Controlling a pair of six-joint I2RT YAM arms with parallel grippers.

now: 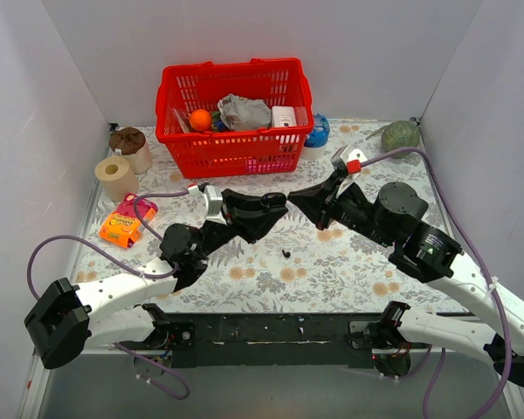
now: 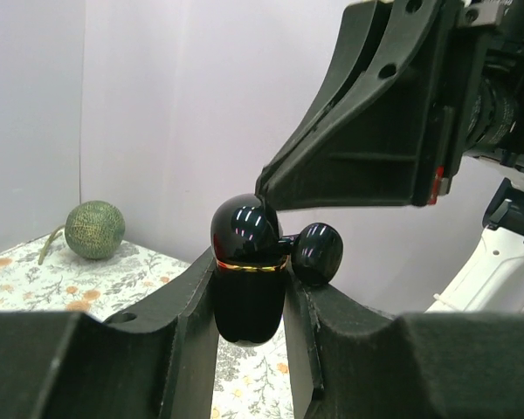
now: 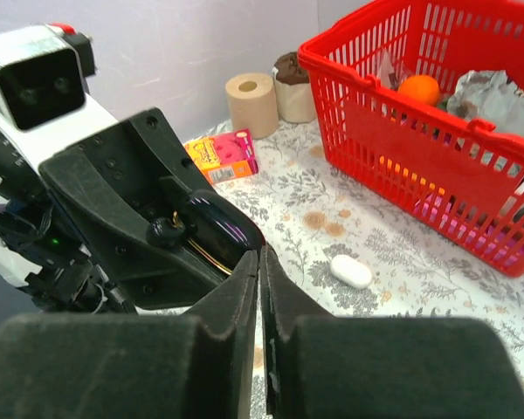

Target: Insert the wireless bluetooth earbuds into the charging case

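A glossy black charging case (image 2: 244, 229) with a gold seam line is held between the fingers of my left gripper, which is shut on it. Beside the seam a small rounded black piece (image 2: 317, 253) sticks out; it looks like an earbud, but how it sits cannot be told. My right gripper has its fingertips at the case's upper edge. Its fingers stand close together with only a narrow slit between them, and nothing shows held there. A small black earbud-like piece (image 1: 286, 254) lies on the table below.
A red basket (image 1: 234, 159) stands at the back. Paper rolls (image 1: 116, 177) and a snack packet (image 1: 127, 223) are on the left. A small white oval object (image 3: 351, 271) lies near the basket; a green melon (image 1: 400, 135) sits at the back right. The front tabletop is free.
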